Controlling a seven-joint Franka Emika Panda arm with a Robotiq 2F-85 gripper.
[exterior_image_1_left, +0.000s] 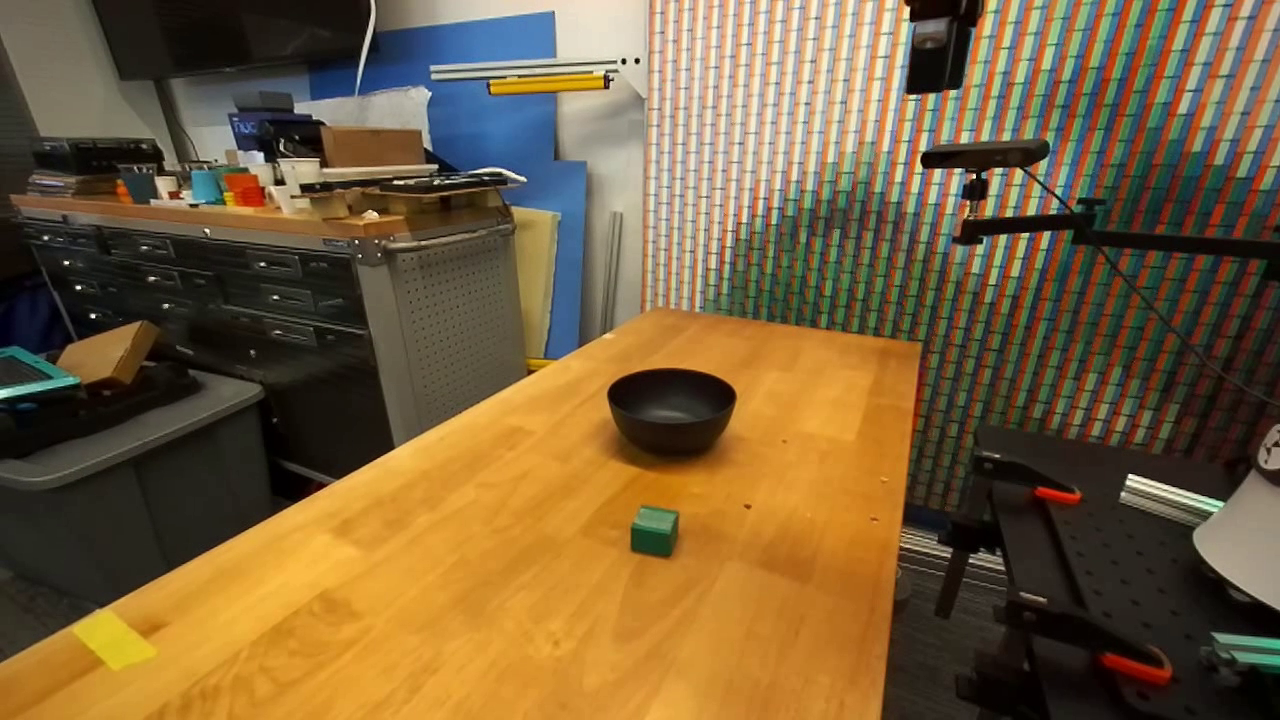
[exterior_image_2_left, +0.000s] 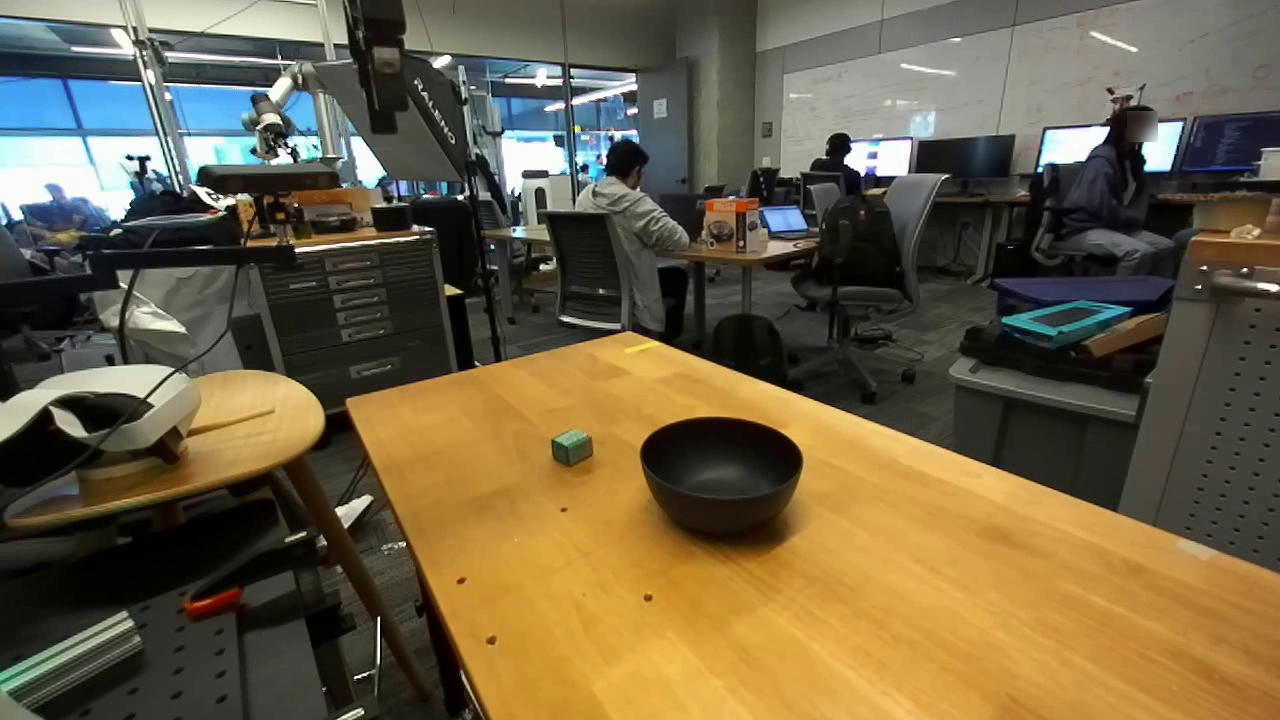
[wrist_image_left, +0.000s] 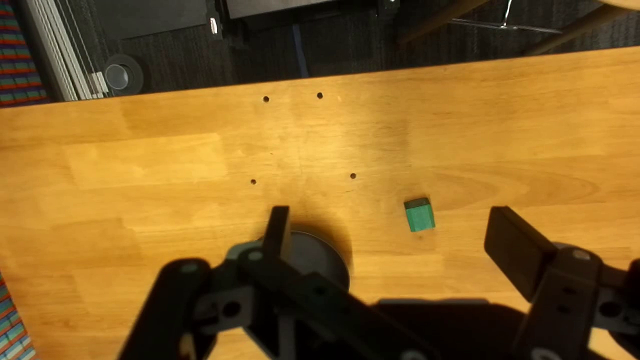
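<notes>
On the wooden table sits a small green block, with a round black bowl standing upright a short way from it. Seen in the second exterior view, the block is left of the bowl, and a clear gap separates them. My gripper is open high above the table, nothing between its fingers. From the wrist camera the block appears between the two fingers, nearer the right one. The left finger and gripper body cover part of the bowl. What shows of the bowl's inside looks empty.
The wooden table is otherwise clear apart from small holes and a yellow tape strip. A camera on an arm stands beyond its right edge, over a black cart. A grey bin is off to the left.
</notes>
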